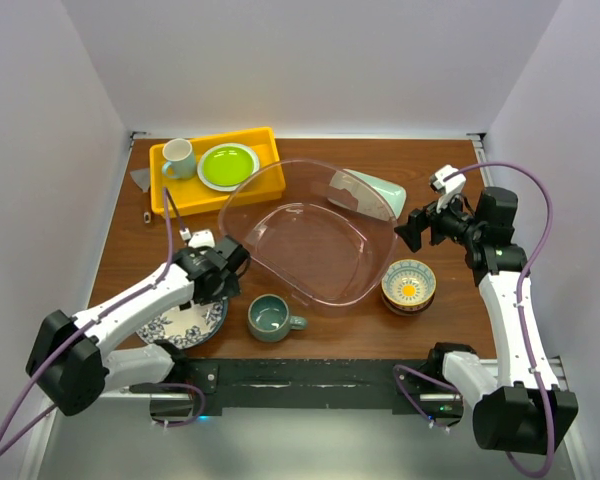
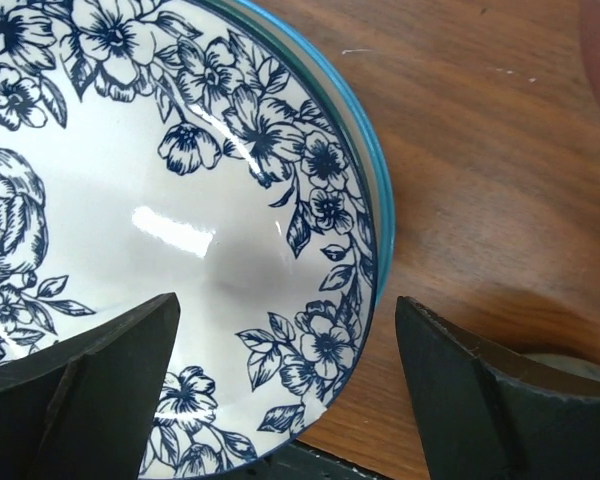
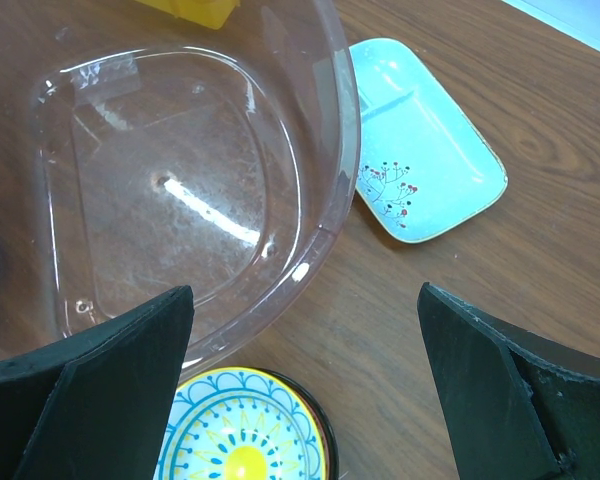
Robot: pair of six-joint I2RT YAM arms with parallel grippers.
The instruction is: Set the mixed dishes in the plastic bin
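Observation:
The clear plastic bin stands empty mid-table. A blue-flowered plate lies at the front left, a blue-rimmed piece showing beneath it. Over its right part hovers my left gripper, open, one finger above the plate and the other past its rim. A dark green mug sits right of that plate. Patterned bowls are stacked to the right of the bin; a pale turquoise dish lies behind the bin's right side. My right gripper is open and empty, above the table right of the bin.
A yellow tray at the back left holds a light blue mug and a green plate on a white one. A grey-bladed utensil lies left of it. Bare table shows at the right back.

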